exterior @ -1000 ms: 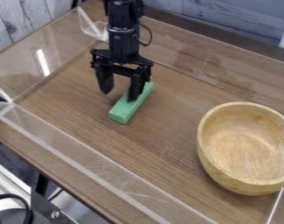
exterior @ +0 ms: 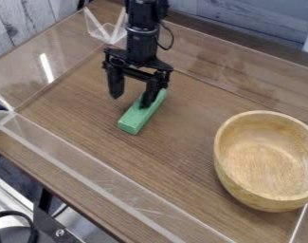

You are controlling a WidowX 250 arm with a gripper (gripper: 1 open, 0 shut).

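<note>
A black robot arm stands over the middle of the wooden table, with its gripper [exterior: 134, 89] low and open around the upper part of a green oblong object [exterior: 139, 117]. Whether the fingers touch the green object cannot be told; its upper end is partly hidden by them.
A large round wooden bowl [exterior: 263, 158] sits at the right. The left and lower middle of the table [exterior: 105, 171] are clear. Black cables lie at the bottom left corner, beyond the table's edge.
The arm and gripper have shifted slightly, a little to the right at the top. The green object lies in about the same place.
</note>
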